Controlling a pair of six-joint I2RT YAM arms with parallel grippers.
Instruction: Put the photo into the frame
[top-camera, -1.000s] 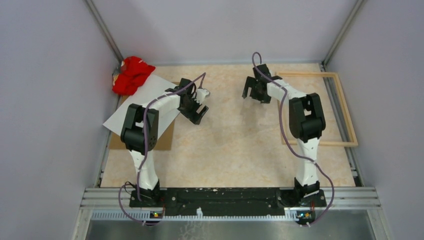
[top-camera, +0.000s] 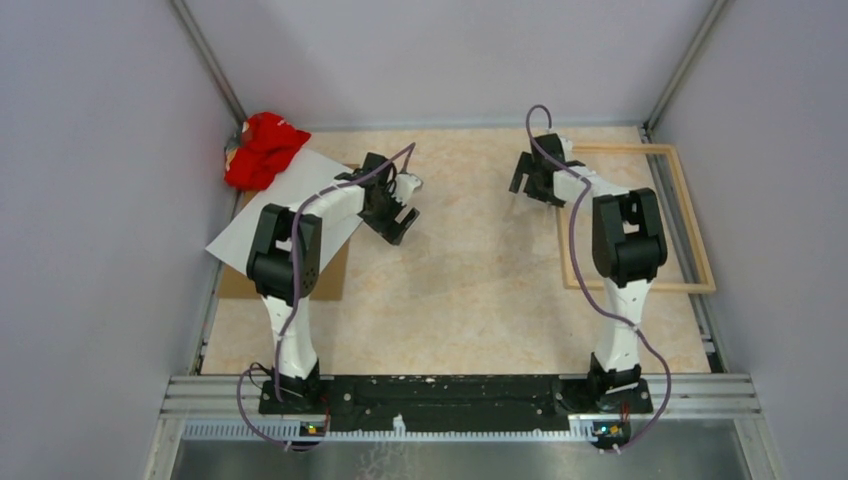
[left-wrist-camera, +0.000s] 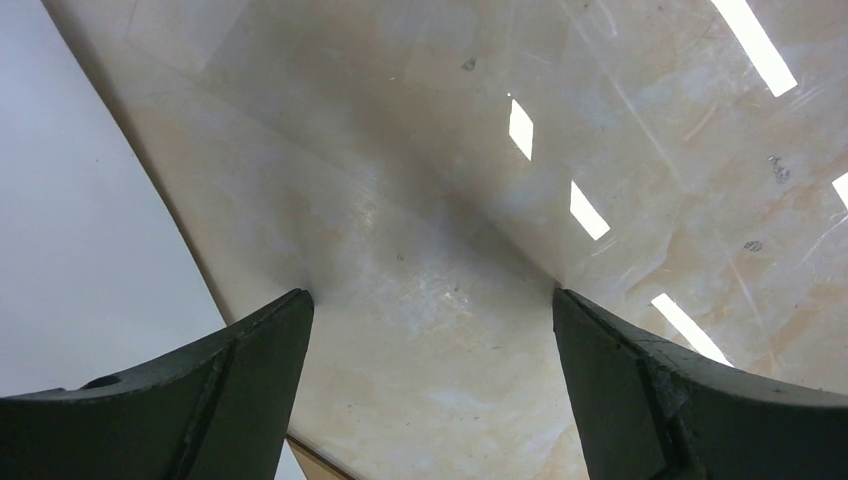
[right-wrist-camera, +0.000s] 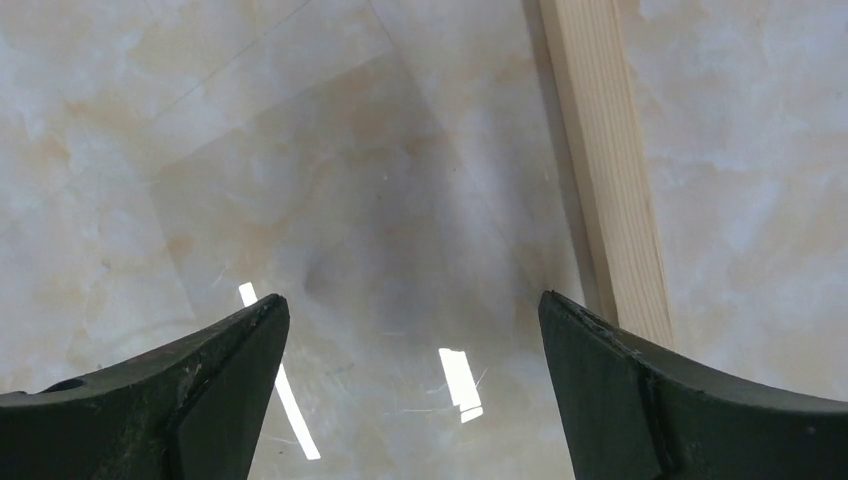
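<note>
A wooden frame (top-camera: 690, 225) lies flat on the right of the table, its middle showing bare tabletop. One of its bars (right-wrist-camera: 610, 160) runs by the right finger in the right wrist view. My right gripper (top-camera: 515, 172) is open above the table beside the frame's left bar, nothing between its fingers. On the left, a white sheet (top-camera: 240, 228) lies askew over a brown board (top-camera: 330, 285). Right of the sheet my left gripper (top-camera: 408, 225) stands open and empty; the sheet's edge (left-wrist-camera: 110, 230) shows in its wrist view.
A red cloth bundle (top-camera: 265, 150) sits at the back left, touching the sheet. The middle of the tabletop (top-camera: 460, 270) is clear. Grey walls close off the back and both sides.
The right gripper moved right. It now stands closer to the frame than a second ago. The left arm shifted only slightly; sheet and frame stayed put.
</note>
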